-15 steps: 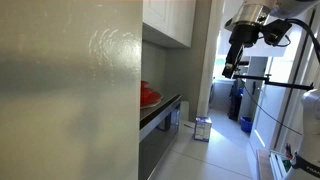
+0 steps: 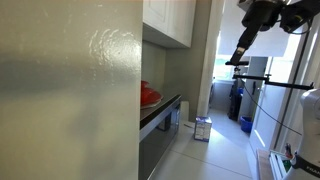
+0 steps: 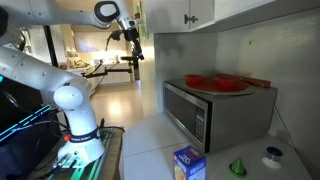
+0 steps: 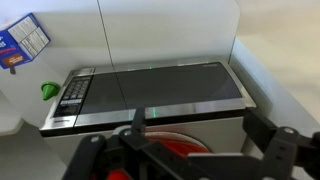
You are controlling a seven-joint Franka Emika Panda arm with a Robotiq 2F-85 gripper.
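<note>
High above the white surface, my gripper (image 2: 238,62) (image 3: 136,52) hangs clear of every object. Its dark fingers stand wide apart along the lower edge of the wrist view, so the gripper is open with nothing between them. The silver-and-black microwave (image 3: 186,108) (image 4: 160,88) lies across the middle of the wrist view, its door shut. On top of it rests a red plate (image 3: 222,90) with red dishes, partly hidden by my gripper in the wrist view.
A blue-and-white box (image 3: 189,163) (image 4: 24,38), a green object (image 3: 238,168) (image 4: 49,90) and a small dark-topped jar (image 3: 272,156) stand on the white surface. White cabinets (image 2: 168,20) hang above. Right before the microwave's door, the white surface (image 3: 145,150) is bare.
In exterior view 1 my gripper has risen a little and shifted slightly right over the last second, its arm tilting with it. The objects have stayed put.
</note>
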